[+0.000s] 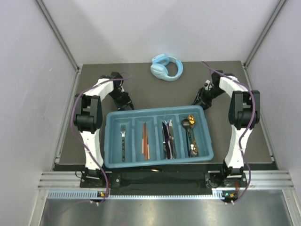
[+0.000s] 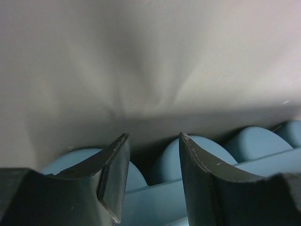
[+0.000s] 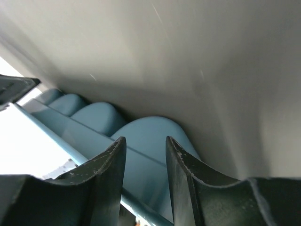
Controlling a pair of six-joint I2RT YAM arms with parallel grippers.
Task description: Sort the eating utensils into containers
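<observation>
The blue divided tray (image 1: 205, 136) spans the front of the table, holding a fork (image 1: 123, 143) in the left compartment, chopsticks (image 1: 146, 141), knives (image 1: 168, 139), and spoons with other gold utensils (image 1: 192, 136) in the right one. My left gripper (image 1: 126, 104) is at the tray's back left edge; in the left wrist view its fingers (image 2: 113, 172) are apart over blue plastic. My right gripper (image 1: 199, 103) is at the back right corner; in the right wrist view its fingers (image 3: 106, 176) also stand apart beside the tray's outer surface.
Light blue headphones (image 1: 160, 70) lie on the mat behind the tray. Bare mat (image 1: 146, 94) lies between them and at both sides. White walls surround the back and sides.
</observation>
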